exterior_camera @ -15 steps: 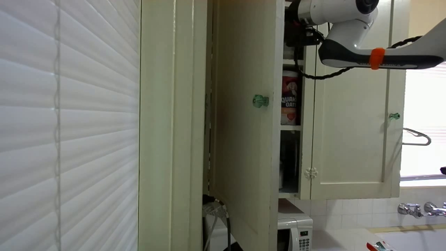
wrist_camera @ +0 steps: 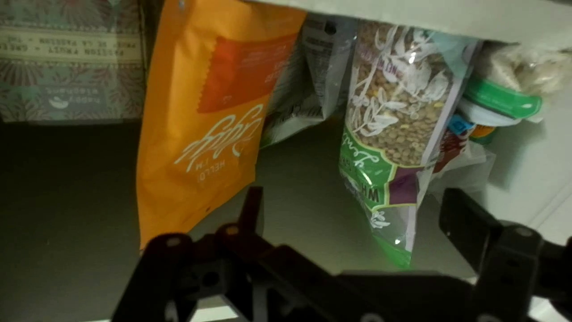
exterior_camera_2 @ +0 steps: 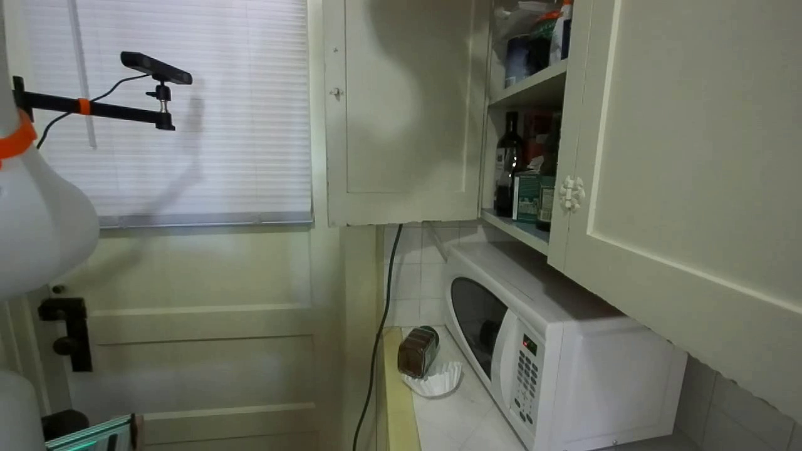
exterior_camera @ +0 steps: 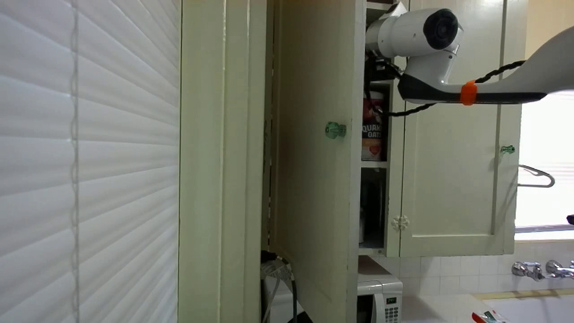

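Observation:
My gripper is open in the wrist view, its two dark fingers wide apart at a cabinet shelf. Between and beyond them stands a clear bag of lentils (wrist_camera: 399, 96) with a green and purple label; neither finger visibly grips it. Left of it leans an orange pouch (wrist_camera: 214, 123), its lower edge close to the left finger. A silver packet (wrist_camera: 316, 75) sits behind these two. In exterior view 1 the arm reaches into the cabinet behind the open door (exterior_camera: 317, 188), which hides the fingertips.
A patterned tea box (wrist_camera: 69, 64) is at the shelf's left, and a green-clipped bag (wrist_camera: 504, 99) by the right wall. Below in the cabinet stands an oats canister (exterior_camera: 372, 129). The closed door (exterior_camera: 454, 177) borders the opening. A microwave (exterior_camera_2: 556, 331) sits underneath.
In exterior view 1 the arm has moved left and slightly down, deeper into the cabinet opening. The door and the oats canister have stayed put.

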